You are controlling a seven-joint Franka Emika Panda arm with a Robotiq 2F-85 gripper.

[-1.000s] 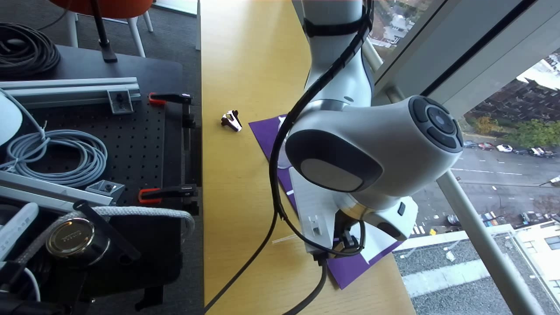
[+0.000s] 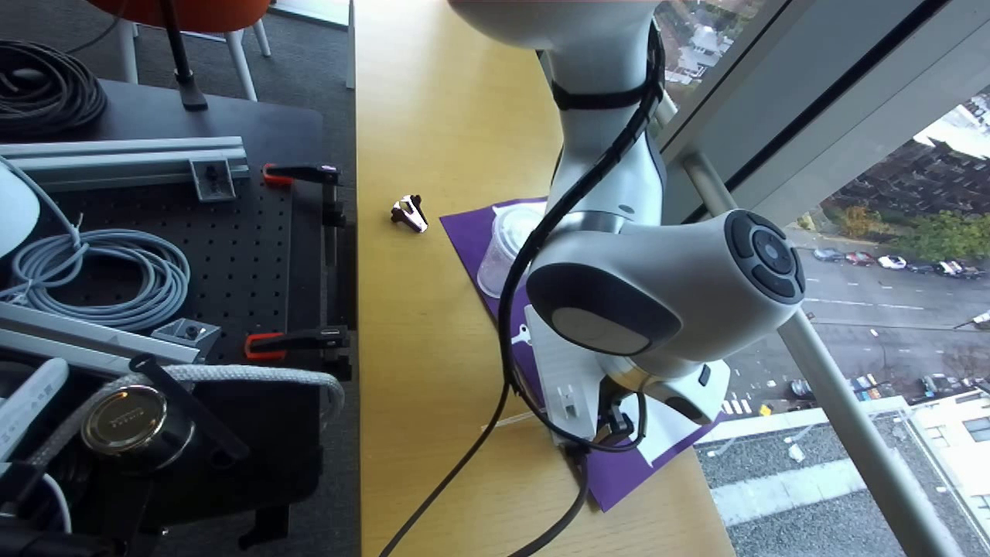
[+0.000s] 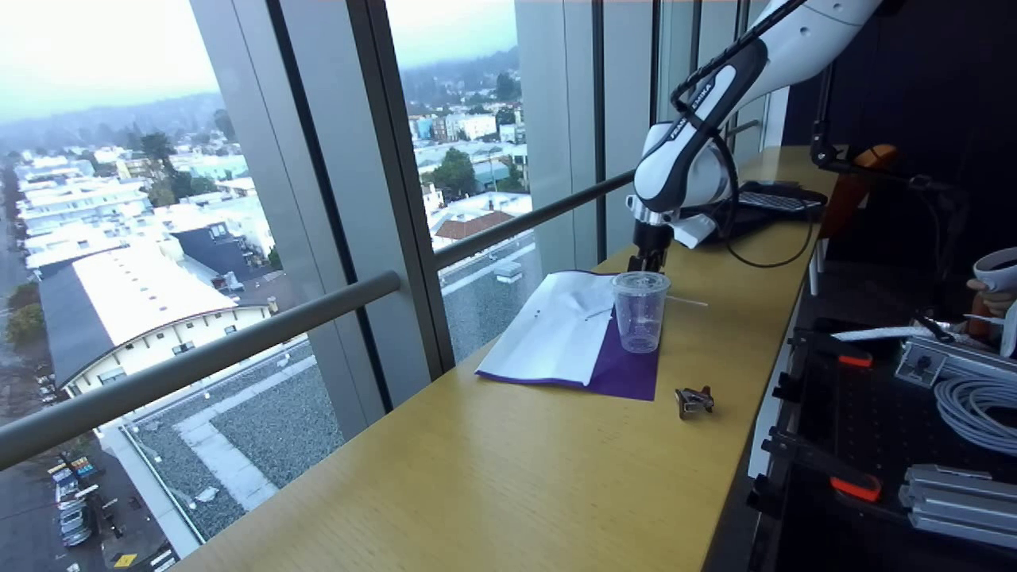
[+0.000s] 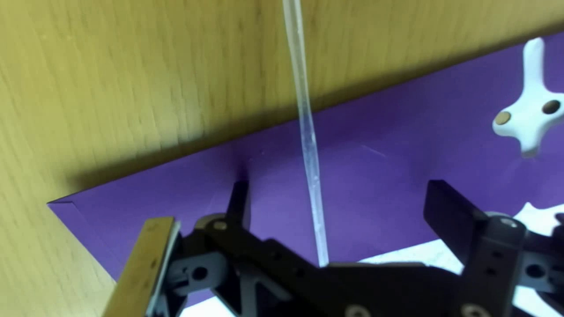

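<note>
Fully open, my gripper is low over a purple folder [image 4: 370,153], seen in the wrist view. A thin clear straw [image 4: 306,132] crosses the folder's edge onto the bare wood. It runs between the two spread fingers, touching neither in this view; its near end is hidden by the gripper body. In exterior view 2, a clear plastic cup [image 3: 639,319] stands upright on the folder, with the gripper [image 3: 650,262] behind it. White paper [image 3: 548,329] covers much of the folder.
A small metal-and-dark clip-like object [image 3: 694,401] lies on the table near the cup. At the wrist view's right is a flat white piece with holes [image 4: 532,105]. Along the window runs a rail [image 2: 844,427]. The table's near half [image 3: 458,477] is clear.
The arm has come down closer to the table and shifted slightly in exterior view 1. More of the cup shows there now. The clip-like object has stayed put.
</note>
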